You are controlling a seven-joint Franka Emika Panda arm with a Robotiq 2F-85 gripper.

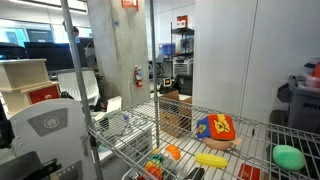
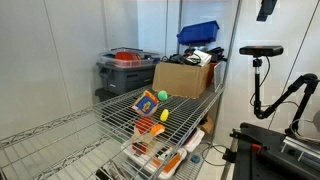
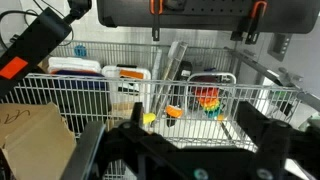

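Note:
In the wrist view my gripper stands open above a wire rack, its dark fingers spread and nothing visible between them. Through and on the rack, a yellow object, an orange item and a multicoloured toy can be seen. On the rack in exterior view 1 sit a red, blue and yellow packet, a yellow oblong object and a rounded green object. Exterior view 2 shows the packet and green object too. The gripper cannot be made out clearly in either exterior view.
A cardboard box lies at lower left in the wrist view. Tools and packages lie below the rack wires. Dark bins and a brown box stand behind the rack. Its left half in exterior view 2 looks mostly bare.

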